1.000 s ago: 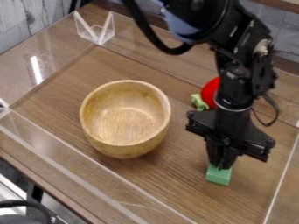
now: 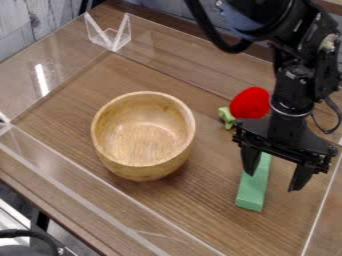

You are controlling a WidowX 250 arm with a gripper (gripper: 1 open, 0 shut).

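The black robot gripper [image 2: 275, 156] hangs from the arm at the right, low over the table, its fingers apart. Just to its left lies a green rectangular block [image 2: 253, 188], long side pointing toward the front. The upper end of the block is close by the left finger; I cannot tell whether they touch.
A wooden bowl [image 2: 142, 130] sits left of centre. A red object [image 2: 250, 102] and a small light-green item [image 2: 227, 118] lie behind the gripper. A clear plastic object [image 2: 110, 34] is at the back left. The front left of the table [image 2: 94, 210] is clear.
The gripper has moved to the right, off the green block, uncovering more of it.
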